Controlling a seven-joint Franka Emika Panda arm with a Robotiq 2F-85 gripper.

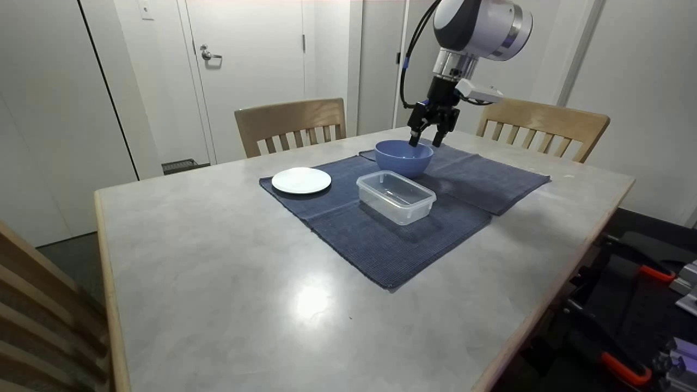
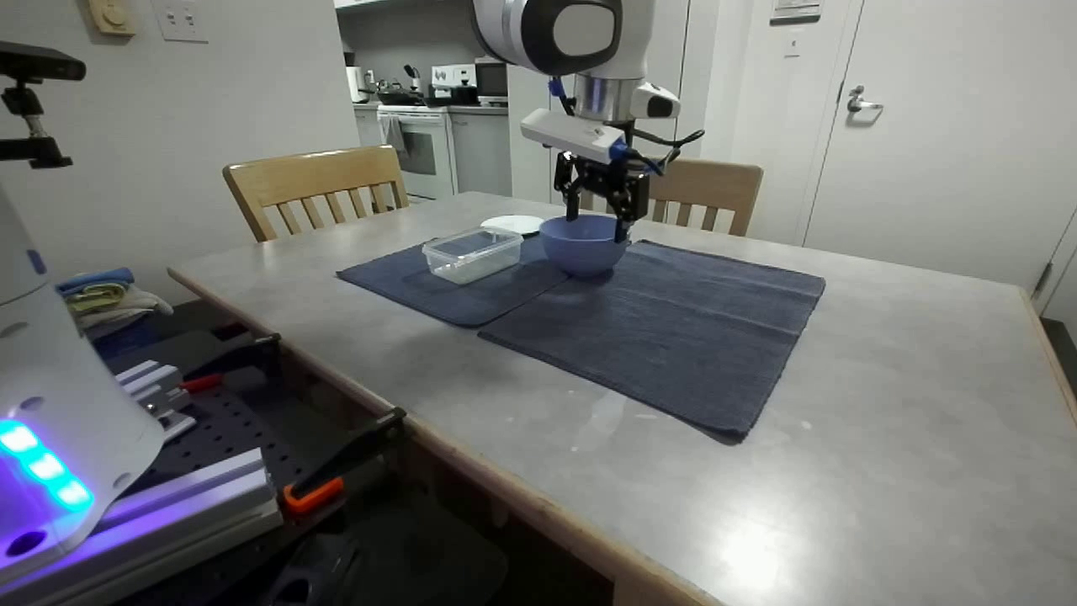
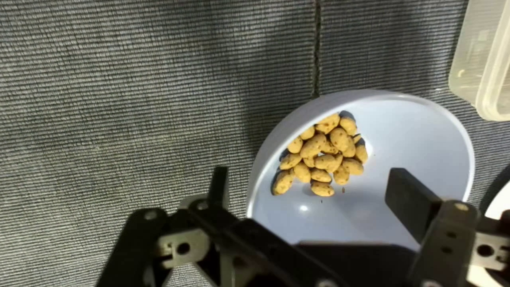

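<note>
A blue bowl stands upright on the dark placemats, with several yellowish-brown, nut-like pieces gathered on one side of its inside in the wrist view. My gripper is open at the bowl, pointing down. One finger shows outside the bowl's wall in the wrist view, while the other finger shows over its inside, so the near rim runs between them. Nothing is held, and I cannot tell whether either finger touches the bowl. The gripper's body hides the bowl's lower edge in the wrist view.
Close to the bowl sits a clear plastic container, with a small bit inside. A white plate lies at the placemat's edge. Wooden chairs line the table. Bare tabletop stretches widely in front of the placemats.
</note>
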